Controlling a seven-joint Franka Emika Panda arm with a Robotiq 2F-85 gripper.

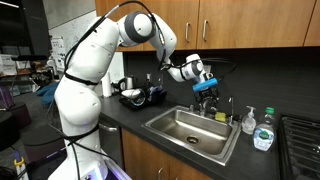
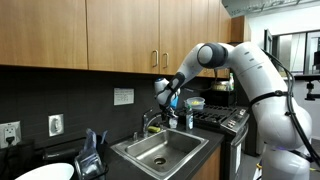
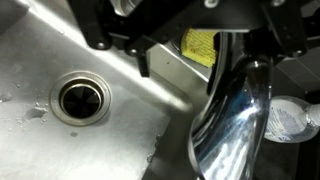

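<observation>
My gripper (image 1: 209, 97) is pointed down over the back of the sink, close to the faucet. Its fingers stand apart in the wrist view, where the dark fingers (image 3: 143, 64) show along the top. The shiny chrome faucet (image 3: 235, 118) rises at the right of that view, near the right finger; whether they touch, I cannot tell. Below lies the steel sink (image 1: 163, 124), its round drain (image 3: 81, 98) in plain sight. A yellow sponge (image 3: 199, 46) shows behind the fingers, on the sink's back ledge.
A soap bottle (image 1: 248, 121) and a larger clear bottle (image 1: 264, 133) stand right of the sink. The black stove grate (image 1: 301, 145) is farther right. A dark dish rack (image 1: 140, 98) occupies the counter on the left. Wooden cabinets (image 1: 255, 25) hang above.
</observation>
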